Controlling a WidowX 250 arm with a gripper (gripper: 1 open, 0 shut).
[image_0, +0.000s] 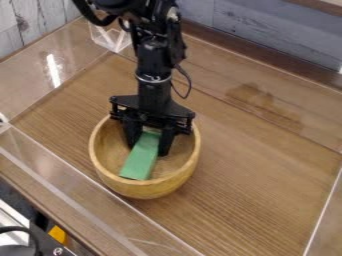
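My black gripper (150, 128) reaches down from the top into a round light-wood bowl (144, 185) on the table. Inside the bowl lies a green rectangular object (142, 158), tilted along the bowl's length, its far end under my gripper's fingers. The gripper appears closed on that far end, though the dark fingers hide the exact contact.
The wooden tabletop (261, 160) is clear to the right and behind. A transparent container (110, 36) stands at the back left. A clear edge runs along the left front, with dark items and cables beyond it at the lower left.
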